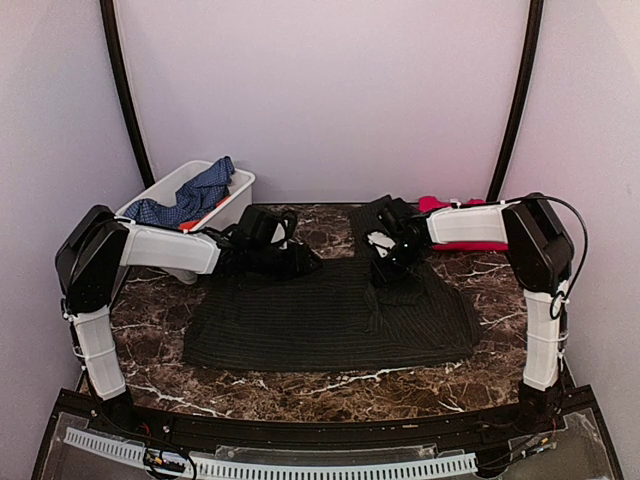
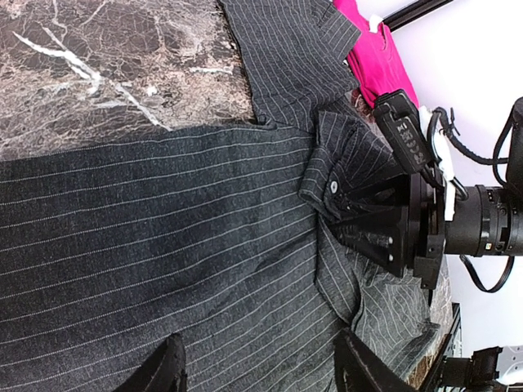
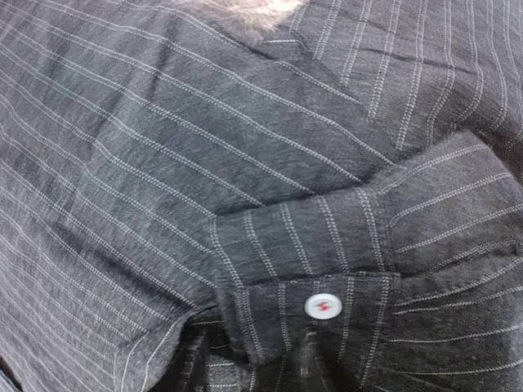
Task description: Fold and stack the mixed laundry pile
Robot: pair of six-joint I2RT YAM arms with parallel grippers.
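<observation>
A dark grey pinstriped shirt [image 1: 280,325] lies spread across the marble table, one sleeve [image 2: 286,57] reaching toward the back, folded fabric on its right side. My left gripper [image 1: 305,262] hovers open over the shirt's upper middle, its fingertips low in the left wrist view [image 2: 261,367]. My right gripper [image 1: 385,260] is down at the folded cuff [image 3: 302,245], beside a white button [image 3: 323,306]; its fingers are blurred at the bottom of the right wrist view, and whether cloth is between them is hard to tell.
A white bin [image 1: 237,210] at the back left holds blue checked [image 1: 195,200] and orange cloth. A pink folded cloth [image 2: 376,61] lies at the back right. Bare table shows along the front edge.
</observation>
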